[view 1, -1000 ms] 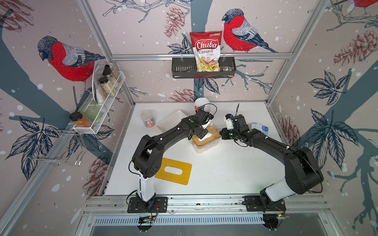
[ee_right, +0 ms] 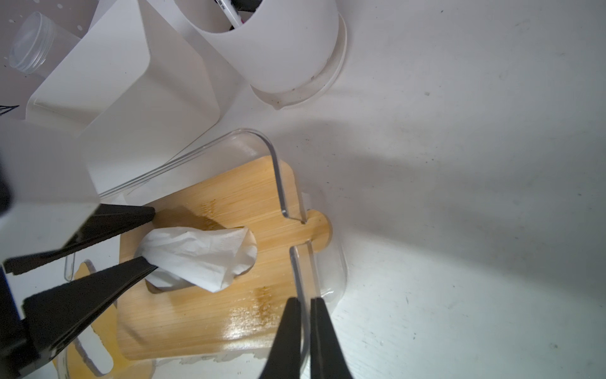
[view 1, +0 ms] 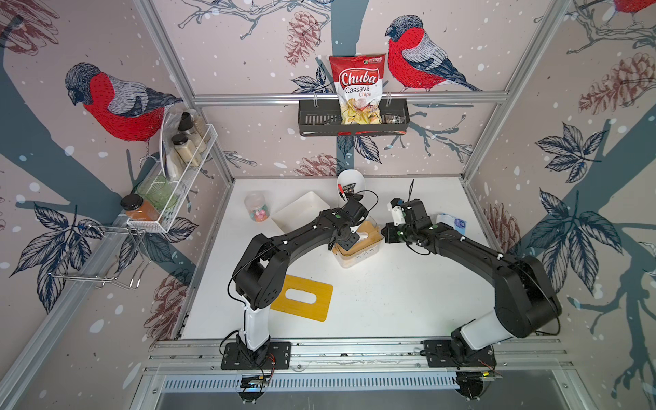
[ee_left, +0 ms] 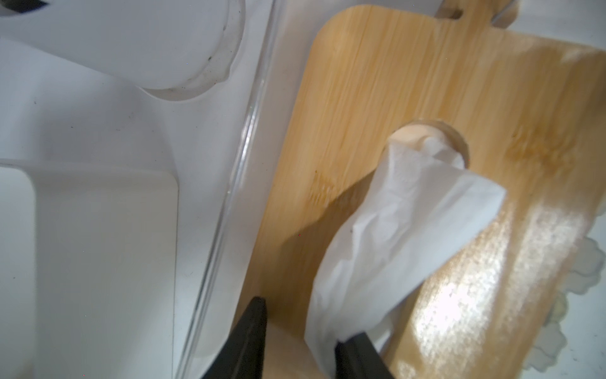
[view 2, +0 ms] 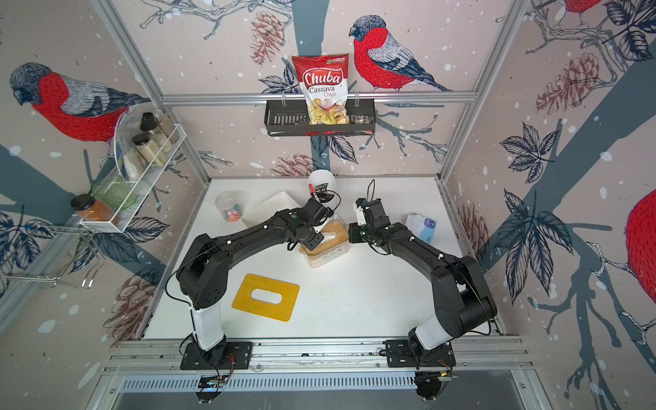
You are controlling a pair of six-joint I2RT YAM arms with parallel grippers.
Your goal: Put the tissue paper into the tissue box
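Observation:
A clear tissue box (view 1: 355, 258) with a bamboo lid (ee_left: 334, 94) stands mid-table. White tissue paper (ee_left: 397, 233) lies over and in the lid's oval slot. In the left wrist view its near end is at my left gripper, whose fingertips stand apart on either side, low over the lid; whether it grips the tissue is unclear. My right gripper is shut on the clear box's wall at its right end.
A white bin (ee_right: 120, 94) and a white cup (ee_right: 284, 44) stand behind the box. A yellow panel (view 1: 307, 311) lies front left. The table's front right is clear.
Over the last second my left gripper has dipped and shifted slightly at the box. The right arm has stayed in place.

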